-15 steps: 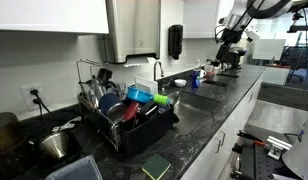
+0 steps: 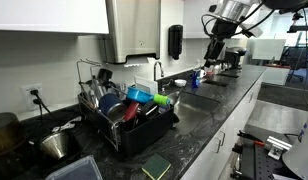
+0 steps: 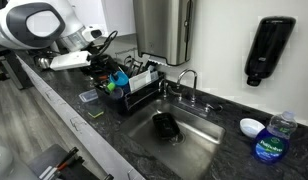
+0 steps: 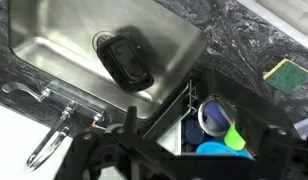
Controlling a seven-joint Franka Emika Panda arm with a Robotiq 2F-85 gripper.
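My gripper is open above the counter, its two dark fingers spread wide along the bottom of the wrist view. In exterior view 1 the gripper hangs high at the upper right, clear of the counter. A dish rack (image 2: 144, 135) holds pans, utensils and a blue container (image 2: 140, 96). Below the gripper in the wrist view, a bright green utensil (image 4: 234, 138) shows in the rack. A black dish (image 4: 125, 62) lies in the steel sink (image 4: 69, 45). A green and yellow sponge (image 4: 286, 76) rests on the dark counter.
A faucet (image 3: 189, 84) stands behind the sink. To its right are a blue soap bottle (image 3: 275, 137) and a white bowl (image 3: 252, 127). A black dispenser (image 3: 270, 48) hangs on the wall. The counter (image 3: 234, 160) right of the sink holds a bottle and a bowl.
The arm has swung left in exterior view 1 and looks larger, nearer the camera and the rack. The rack, sink and sponge have not visibly moved.
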